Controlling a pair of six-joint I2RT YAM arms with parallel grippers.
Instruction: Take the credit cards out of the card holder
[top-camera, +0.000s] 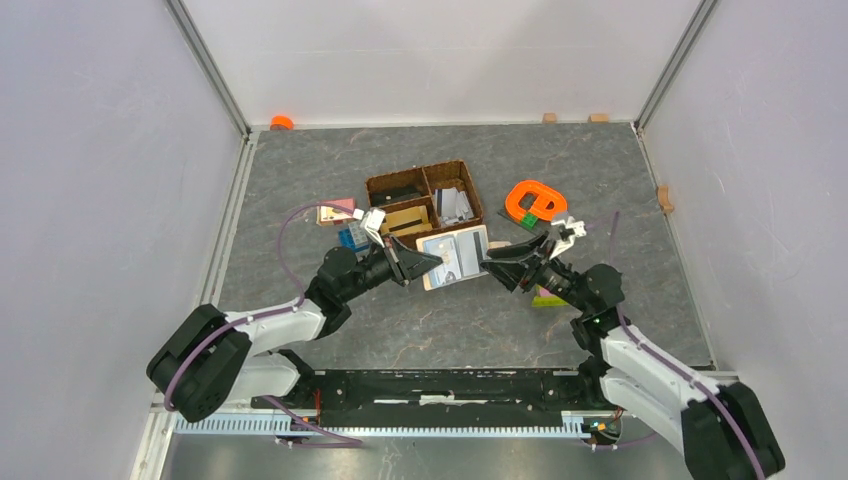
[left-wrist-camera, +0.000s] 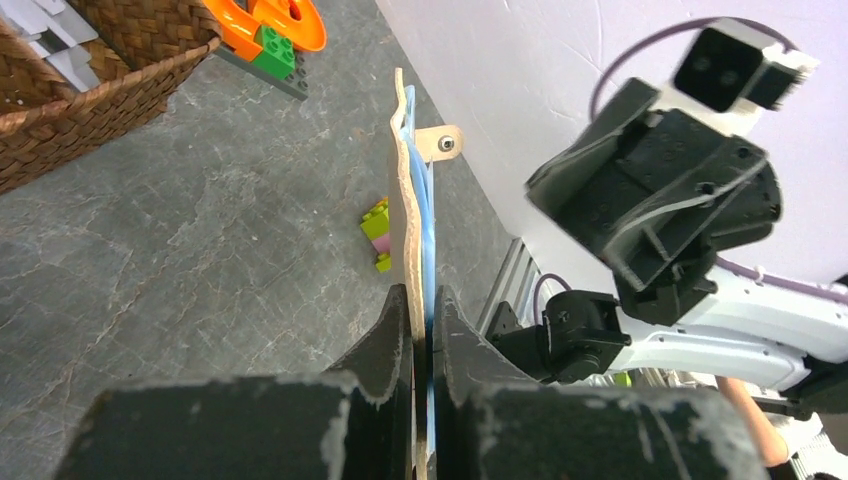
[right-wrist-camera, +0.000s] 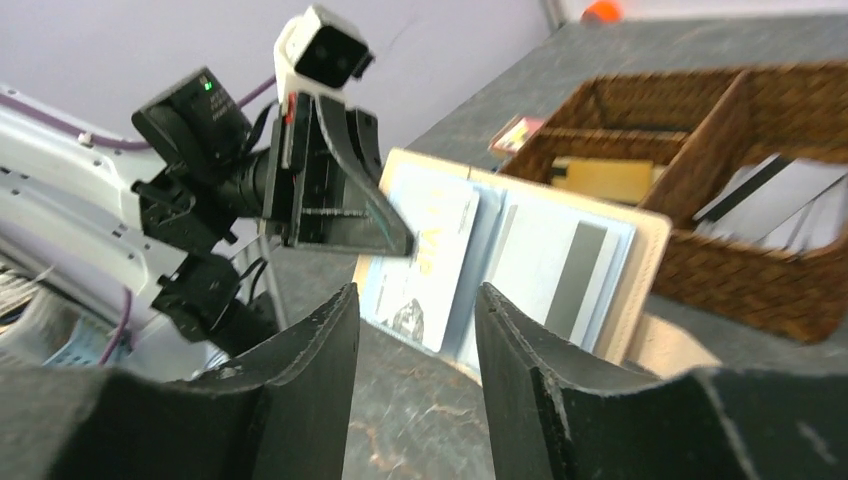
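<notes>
Spread open between the arms, the card holder (top-camera: 453, 257) shows cards in clear pockets on both halves. Its left edge is clamped in my left gripper (top-camera: 436, 262), which is shut on it; the left wrist view shows the holder (left-wrist-camera: 408, 220) edge-on between the fingers. In the right wrist view a white card with a grey stripe (right-wrist-camera: 545, 265) fills one half, and a pale printed card (right-wrist-camera: 428, 250) the other. My right gripper faces the holder with its fingers parted, and nothing shows gripped between them.
Behind the holder stands a woven divided basket (top-camera: 425, 172) with cards and a yellow item inside. An orange toy track piece (top-camera: 537, 200) lies to its right, small boxes (top-camera: 336, 212) to its left. The table front is clear.
</notes>
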